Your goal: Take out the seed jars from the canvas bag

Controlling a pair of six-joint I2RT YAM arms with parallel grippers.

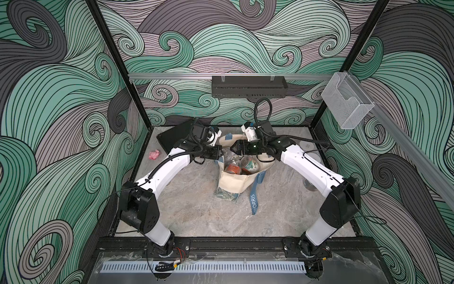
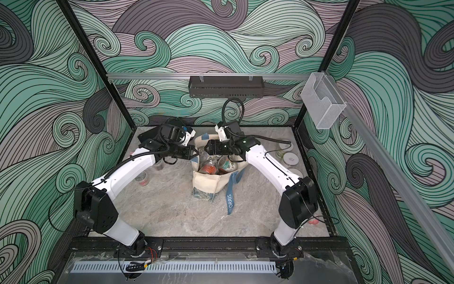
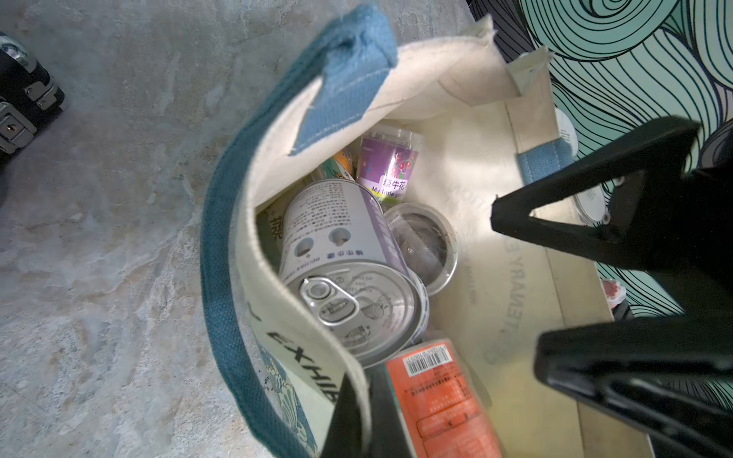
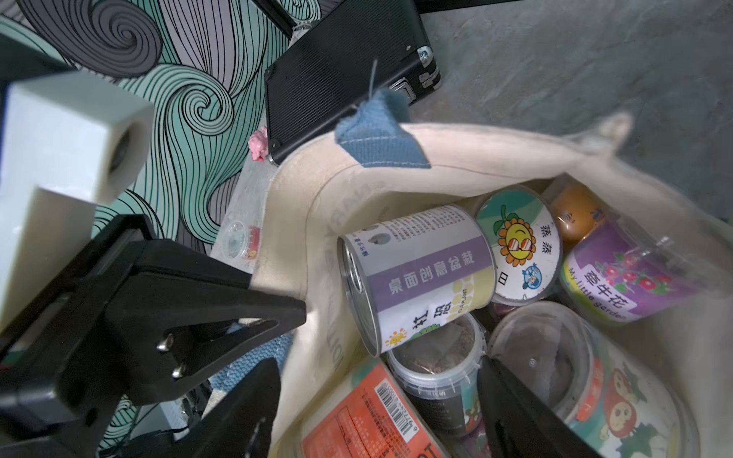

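Note:
The canvas bag (image 1: pixel 238 184) stands mid-table, its top open, holding several jars: a lying white can (image 4: pixel 416 267), a jar with a sunflower lid (image 4: pixel 517 242), a purple jar (image 3: pixel 385 162) and an orange-labelled container (image 3: pixel 435 400). My left gripper (image 1: pixel 216 152) is at the bag's left rim; in the left wrist view it appears shut at the rim, partly hidden by the fabric. My right gripper (image 1: pixel 240 146) hovers over the bag's opening, its fingers apart above the jars, nothing visibly held.
A black case (image 4: pixel 343 68) lies at the back left, near a pink object (image 1: pixel 153 154). More jars (image 2: pixel 141 178) stand at the left, and lids and containers (image 2: pixel 290 159) at the right. The front of the table is mostly clear.

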